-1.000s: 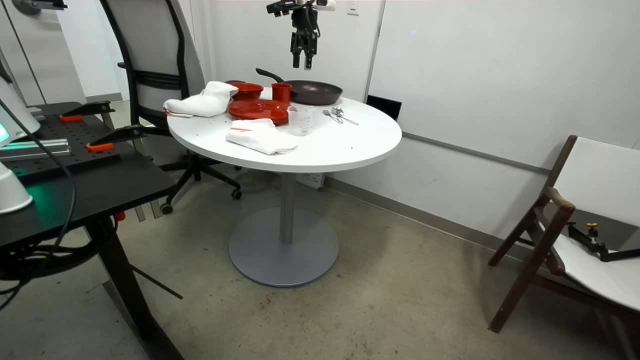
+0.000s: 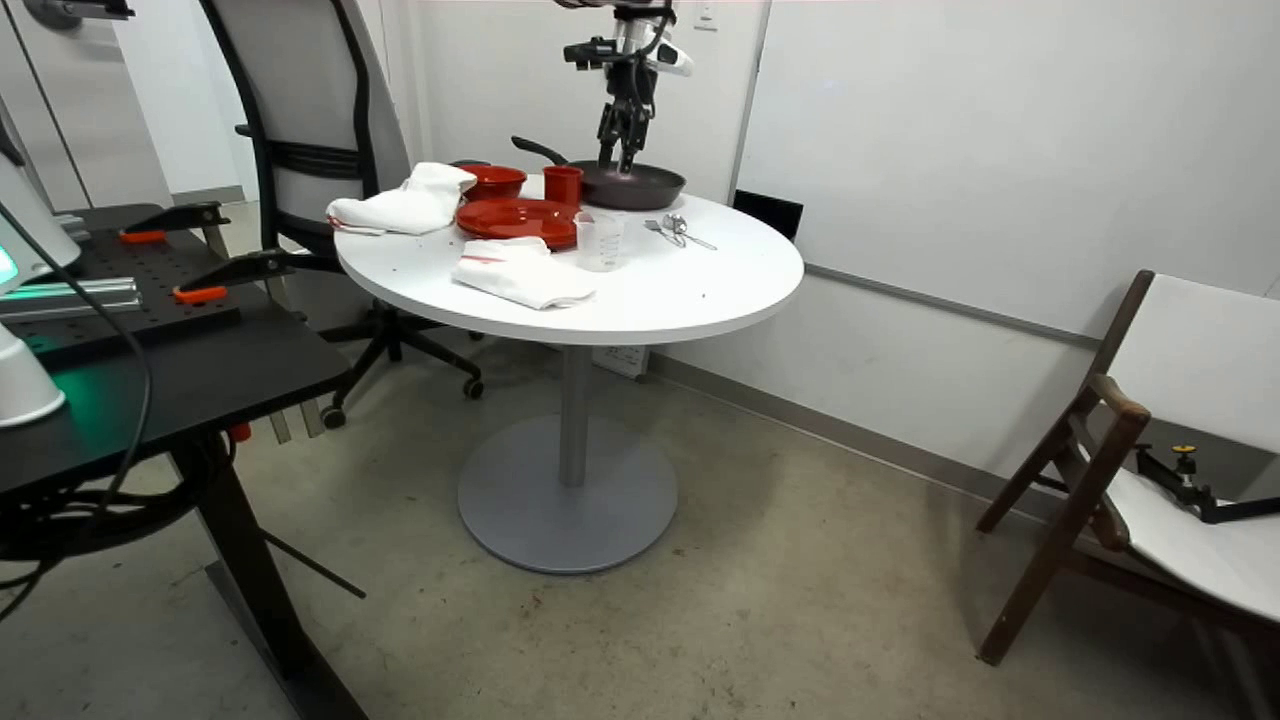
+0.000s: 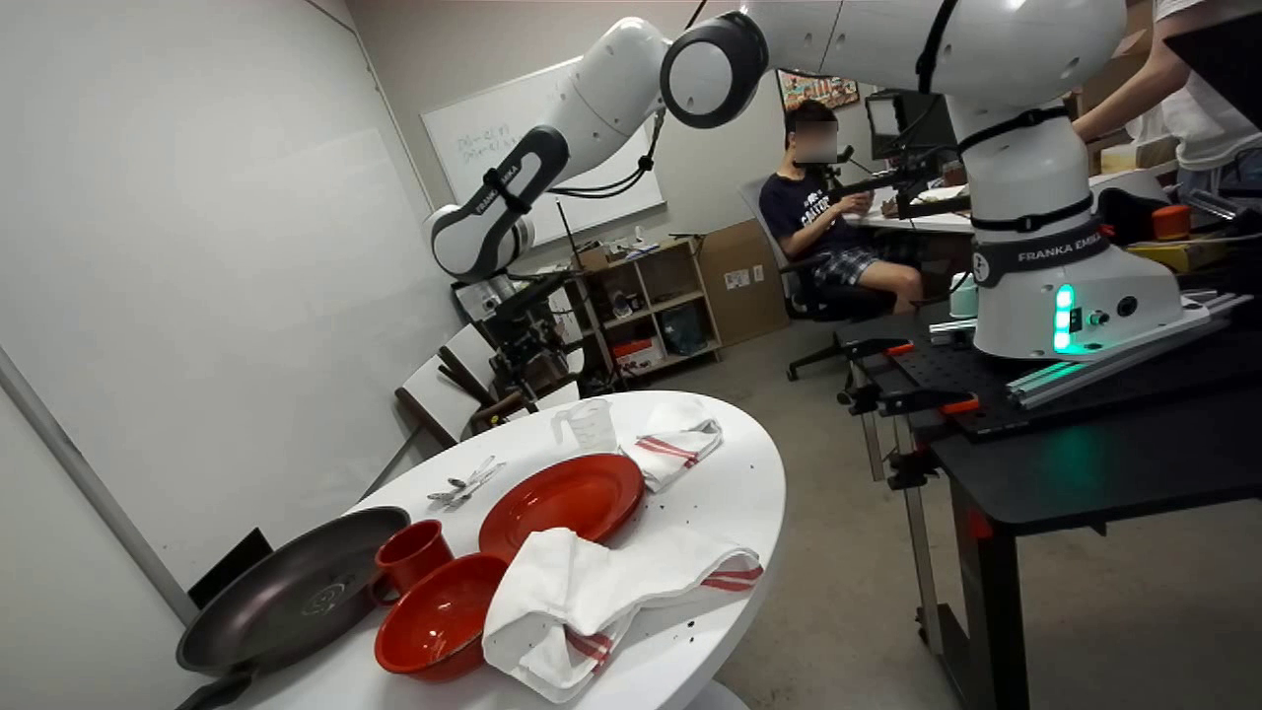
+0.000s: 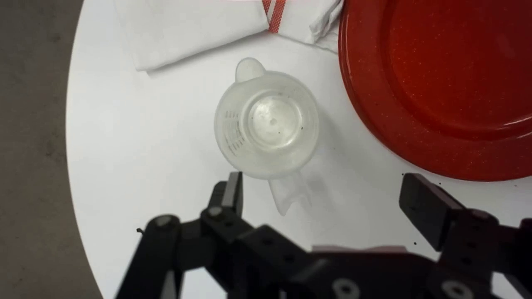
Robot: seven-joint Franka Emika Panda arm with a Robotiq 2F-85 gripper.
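My gripper is open above the white round table, its two fingers wide apart with nothing between them. Just ahead of the fingers in the wrist view stands a clear measuring cup (image 4: 273,122), upright and empty but for a few specks. Its handle (image 4: 289,192) points toward the gap between the fingers and is not touched. In the first exterior view the gripper (image 2: 617,166) hangs fingers down, overlapping the dark pan behind it. From the second exterior view the measuring cup (image 3: 586,426) stands beyond the red plate, below the arm.
A red plate (image 4: 359,99) and a folded white towel (image 4: 199,30) flank the cup. Elsewhere on the table are a pan (image 3: 284,592), red mug (image 3: 414,554), red bowl (image 3: 444,615), another towel (image 3: 592,598) and cutlery (image 2: 681,230). Its front right area is bare.
In the first exterior view, my gripper has come down toward the table, shifted slightly right and turned a little. The cup and the other tableware have stayed in place.
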